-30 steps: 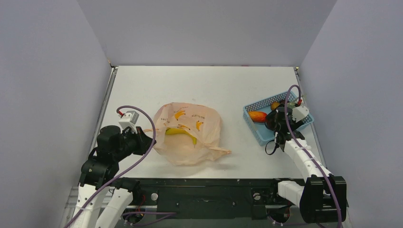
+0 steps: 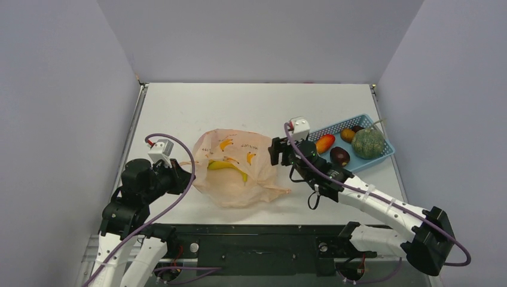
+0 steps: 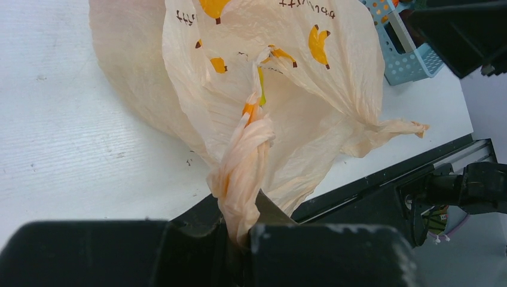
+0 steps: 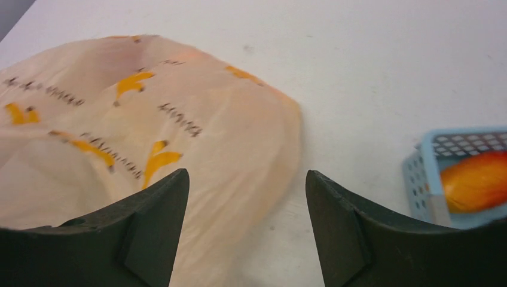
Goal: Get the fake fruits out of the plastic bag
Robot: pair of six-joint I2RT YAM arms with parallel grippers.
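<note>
The thin peach plastic bag [image 2: 230, 192] lies spread on the table, printed with orange bananas. A yellow fake banana [image 2: 231, 166] shows at the bag's mouth in the top view; only a sliver of the banana [image 3: 262, 89] appears in the left wrist view. My left gripper is shut on a gathered, twisted edge of the bag. Over the bag's right edge hangs my right gripper, its fingers [image 4: 158, 221] apart with nothing between them. The blue basket [image 2: 373, 162] holds a red-orange fruit [image 2: 325, 143], a dark purple one [image 2: 339, 156] and a green pumpkin [image 2: 367, 143].
Also in the basket are an orange-brown fruit [image 2: 347, 135] and a dark one partly hidden behind the pumpkin. Bare white table [image 2: 251, 107] stretches behind the bag. Grey walls [image 2: 454, 119] close in both sides.
My right gripper has swung left from over the basket to the bag's right side, uncovering the dark purple fruit and the pumpkin. Bag, banana and left arm look unmoved.
</note>
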